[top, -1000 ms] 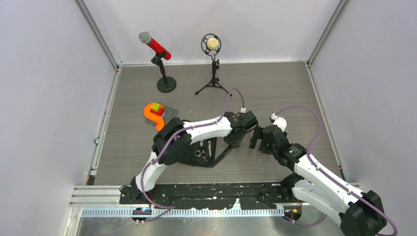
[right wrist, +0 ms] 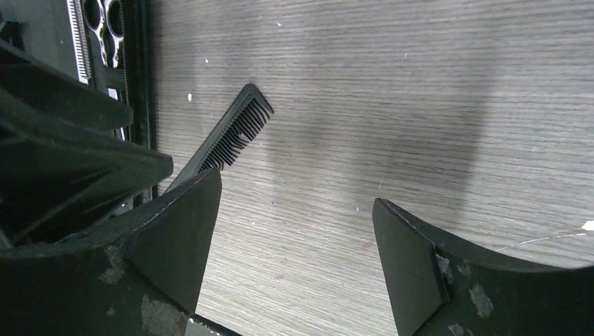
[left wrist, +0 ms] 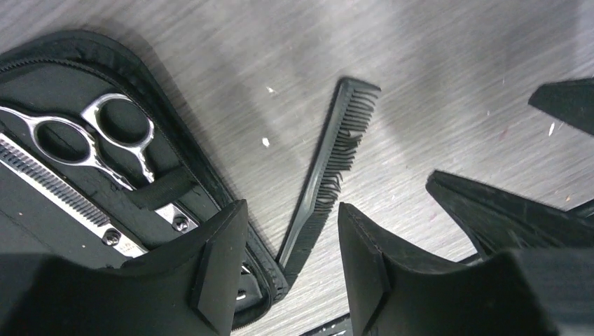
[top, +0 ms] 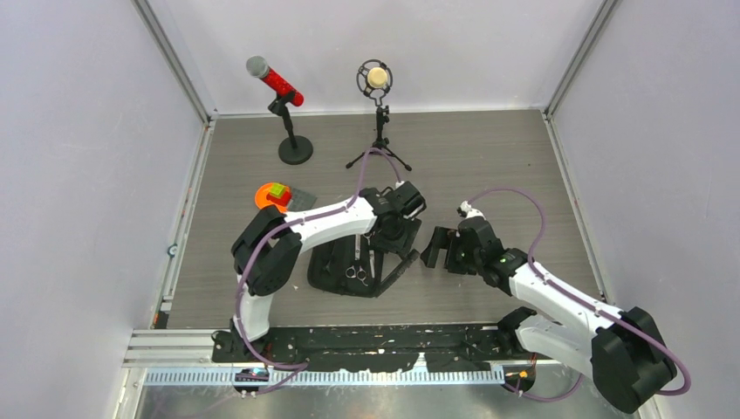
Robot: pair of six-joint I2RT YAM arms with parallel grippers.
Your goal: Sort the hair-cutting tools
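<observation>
A black comb [left wrist: 326,168] lies flat on the table, its lower end against the edge of the black zip case [left wrist: 157,87]. Elastic-held scissors [left wrist: 91,157] and a toothed blade [left wrist: 59,189] rest inside that case. My left gripper is open above the comb's lower part and the case edge, nothing held. Open and empty as well, my right gripper hangs over bare table, to the right of the comb [right wrist: 235,129]. In the top view, the left arm covers part of the case [top: 332,275].
A red microphone [top: 281,85] on a stand and a small tripod microphone [top: 379,122] stand at the back. An orange piece [top: 264,195] with small blocks sits at left. Table to the right is clear. The two grippers are close together.
The black comb stayed on the table when my left gripper closed without catching it. My left gripper has moved left, back over the case side, uncovering more of the comb. My right gripper has moved left and slightly nearer the front, toward the comb.
</observation>
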